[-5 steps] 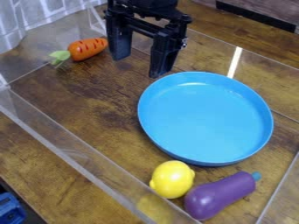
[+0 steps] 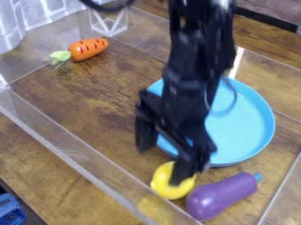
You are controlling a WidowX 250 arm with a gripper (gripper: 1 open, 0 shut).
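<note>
My dark gripper (image 2: pixel 177 163), blurred by motion, is low over the front of the blue plate (image 2: pixel 247 123), its open fingers reaching down around the yellow lemon-like toy (image 2: pixel 167 186). I cannot tell whether they touch it. A purple eggplant toy (image 2: pixel 221 197) lies just to the right of the yellow one. An orange carrot toy (image 2: pixel 88 48) with a pale green top rests at the back left.
The wooden surface (image 2: pixel 65 105) is bare on the left. A clear plastic edge runs diagonally across the lower left, and a blue object (image 2: pixel 7 211) shows at the bottom left corner.
My gripper has come down and toward the front from the back of the scene to the yellow toy. The toys and plate appear in the same places.
</note>
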